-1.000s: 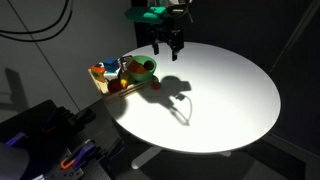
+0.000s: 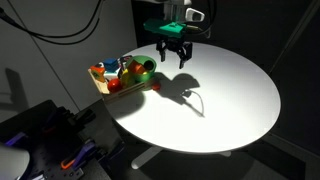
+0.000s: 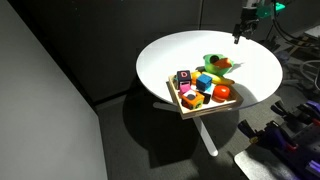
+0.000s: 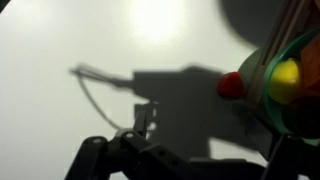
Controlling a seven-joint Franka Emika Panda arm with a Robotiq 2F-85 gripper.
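My gripper (image 2: 172,61) hangs open above the white table, to the right of the green bowl, with nothing between its fingers. In the wrist view a small round red object (image 4: 230,85) lies on the table close beside the tray's wooden wall; it also shows as a red spot (image 2: 156,87) in exterior view 1. The green bowl (image 4: 268,92) is partly in the wrist view at the right, with something yellow (image 4: 284,80) inside. A wooden tray (image 2: 125,92) at the table's left holds colourful blocks and toy food.
In the tray a blue block (image 3: 204,80) and a red round piece (image 3: 221,92) stand out. Most of the white table (image 2: 215,110) to the right is bare. My arm's shadow falls on the table to the right of the bowl.
Over the last second my gripper has moved right and lower in exterior view 1, away from the bowl. The objects on the table look unmoved.
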